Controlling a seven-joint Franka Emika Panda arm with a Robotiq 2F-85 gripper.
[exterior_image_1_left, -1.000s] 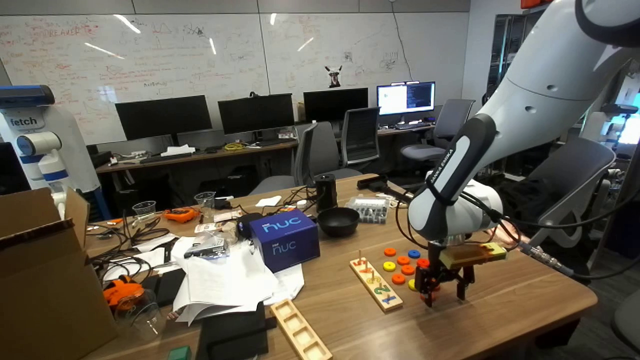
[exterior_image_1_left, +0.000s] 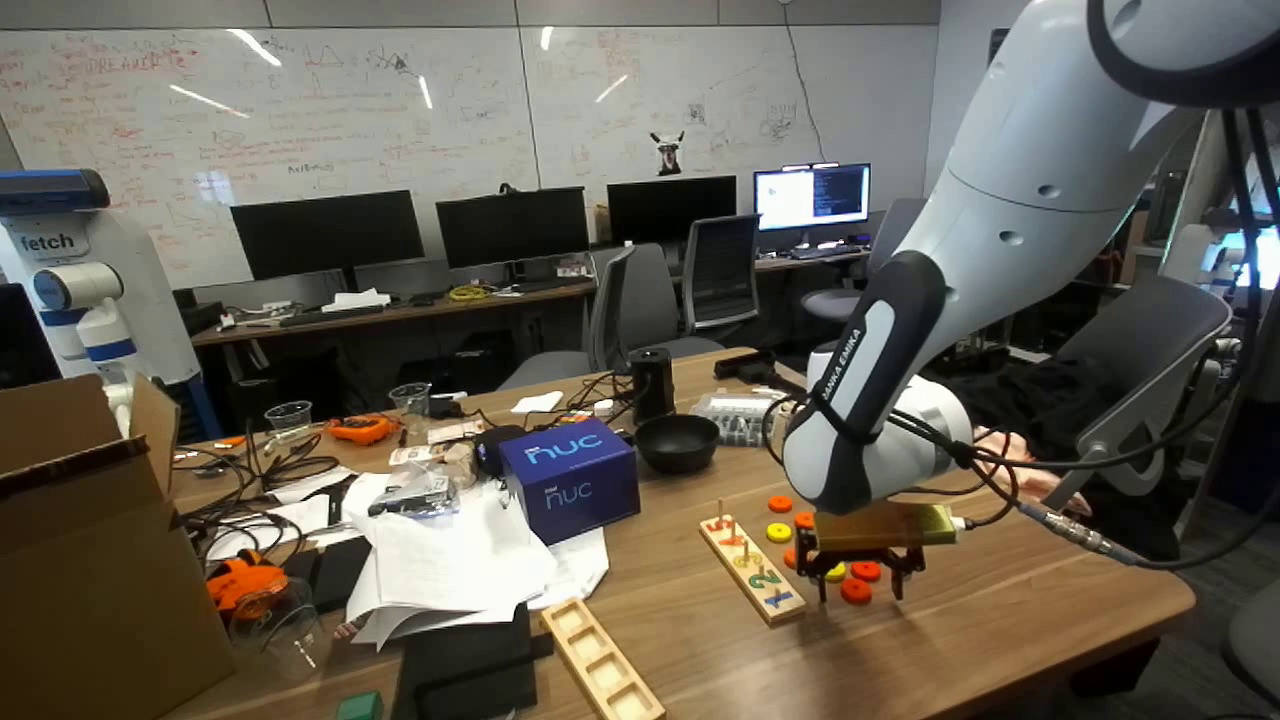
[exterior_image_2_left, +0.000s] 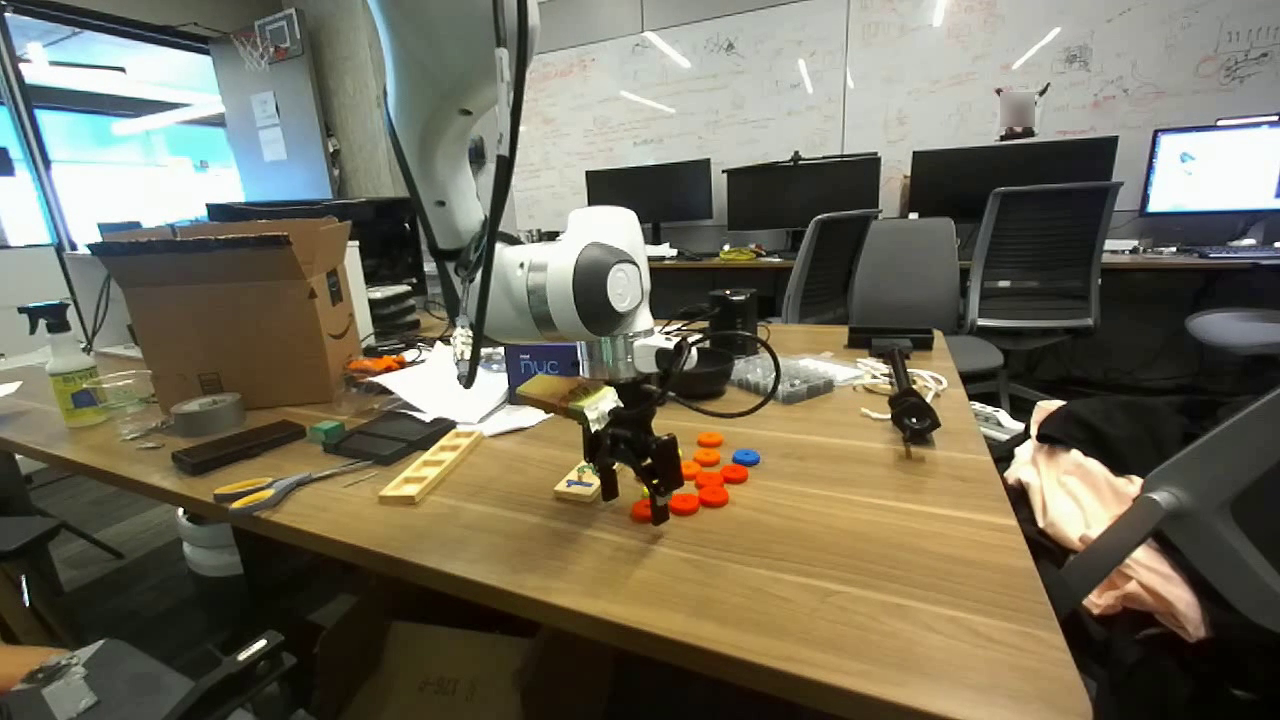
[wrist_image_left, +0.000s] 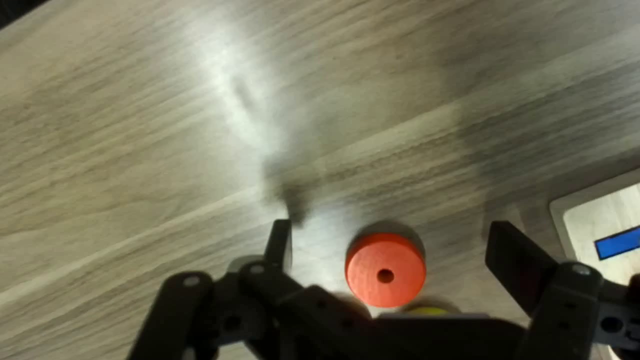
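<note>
Seen in the wrist view, my gripper is open above the wooden table. One red ring (wrist_image_left: 385, 270) with a centre hole lies on the table between its fingers, untouched as far as shows. Part of a yellow ring (wrist_image_left: 429, 311) peeks out behind the gripper body. At the right edge is the corner of the number peg board (wrist_image_left: 600, 225) with a blue mark. In exterior view 1 the gripper (exterior_image_1_left: 860, 590) hangs over the near end of the ring group, where a red ring (exterior_image_1_left: 855, 590) shows. The peg board (exterior_image_1_left: 752, 570) carries numerals and upright pegs.
An empty wooden tray (exterior_image_1_left: 603, 662) lies left of the board. Behind stand a black bowl (exterior_image_1_left: 677, 444) and a blue NUC box (exterior_image_1_left: 570, 480). Papers and cables crowd the left side. Bare table (exterior_image_2_left: 828, 564) stretches to the front and right of the rings.
In exterior view 1 the arm and gripper have shifted left toward the peg board, with the hand turned. The rings and board look unmoved where visible.
</note>
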